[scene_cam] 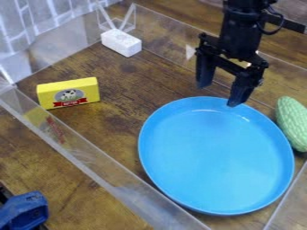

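The black gripper (pixel 225 83) hangs from the top right, just above the far rim of a large blue plate (pixel 214 160), its fingers apart with nothing visible between them. A green cabbage-like object (pixel 292 122) lies at the plate's right. A yellow box with a cow label (pixel 67 91) sits on the wooden surface at the left, and a small white block (pixel 120 40) lies at the back left.
Clear plastic walls surround the wooden work surface (pixel 132 85). A blue object (pixel 21 212) lies outside at the lower left. The wood between the yellow box and the gripper is bare.
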